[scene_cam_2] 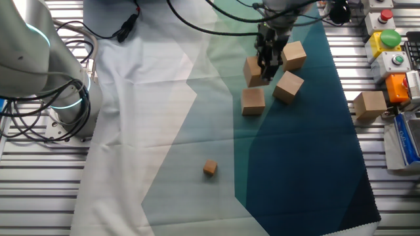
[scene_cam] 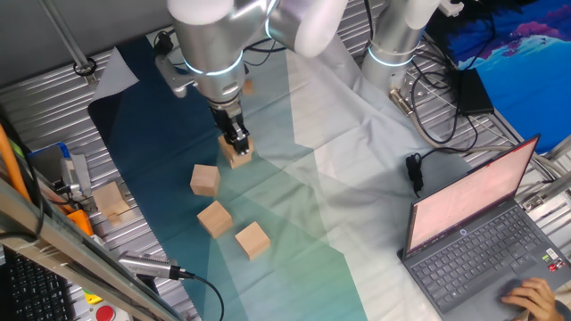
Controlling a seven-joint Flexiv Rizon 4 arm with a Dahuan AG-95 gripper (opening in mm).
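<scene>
My gripper (scene_cam: 239, 146) points down among several plain wooden cubes on the patterned cloth. In exterior view 2 a wooden cube (scene_cam_2: 252, 72) sits at the fingertips of the gripper (scene_cam_2: 268, 69), apparently held and raised. Another cube (scene_cam_2: 252, 102) rests on the cloth close by; in exterior view 1 the held one overlaps it, so the gap between them cannot be judged. Further cubes on the cloth are one (scene_cam: 205, 180) beside the gripper, one (scene_cam: 214, 218) nearer the camera and one (scene_cam: 252, 240) to its right. The fingers partly cover the held cube.
A much smaller cube (scene_cam_2: 210, 168) lies apart on the cloth. Another block (scene_cam_2: 370, 105) is off the cloth near the control buttons (scene_cam_2: 390, 39). A laptop (scene_cam: 473, 218) with a hand on it occupies the right side in exterior view 1. Most of the cloth is clear.
</scene>
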